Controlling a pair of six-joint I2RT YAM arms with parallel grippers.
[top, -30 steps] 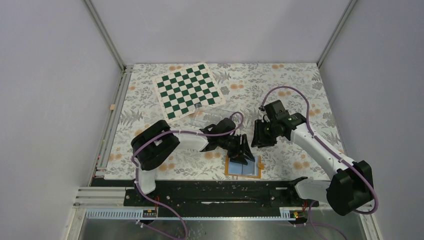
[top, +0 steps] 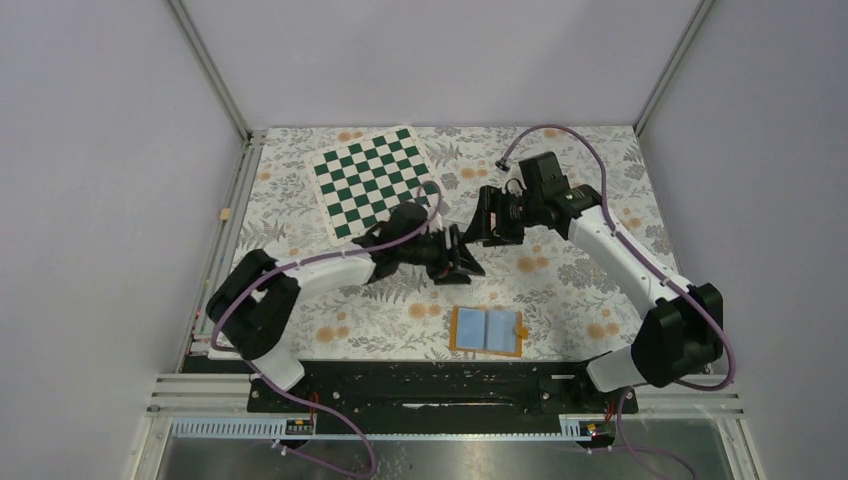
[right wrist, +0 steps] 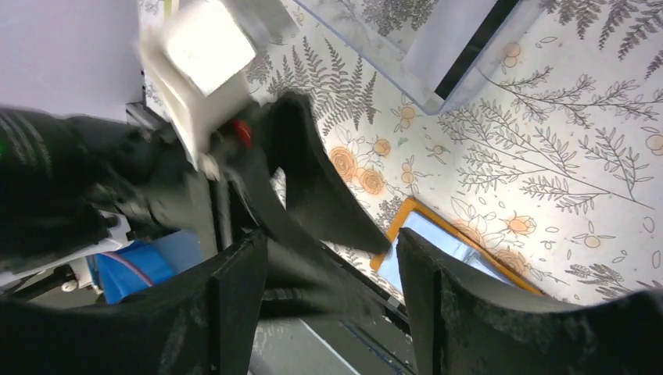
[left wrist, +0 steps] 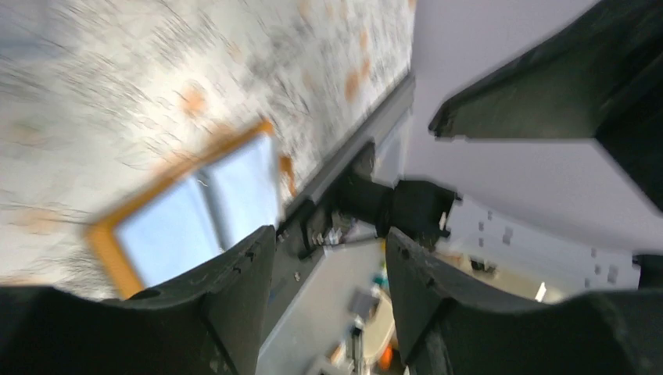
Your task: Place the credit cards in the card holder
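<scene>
The card holder, open flat with two pale blue panels inside an orange-brown border, lies at the table's front edge. In the left wrist view the same holder sits below and left of the fingers. A clear plastic tray at the top of the right wrist view holds a white card with a black stripe. The arms hide this tray in the top view. My left gripper hovers behind the holder, open and empty. My right gripper, open and empty too, is just behind and right of it.
A green-and-white checkerboard lies at the back left. Both grippers are very close together, the left one's dark fingers filling much of the right wrist view. Patterned table surface is clear at the right and front left.
Both grippers have moved back and left, away from the card holder. The left one no longer covers its panels. The clear tray, visible before, is now hidden from above.
</scene>
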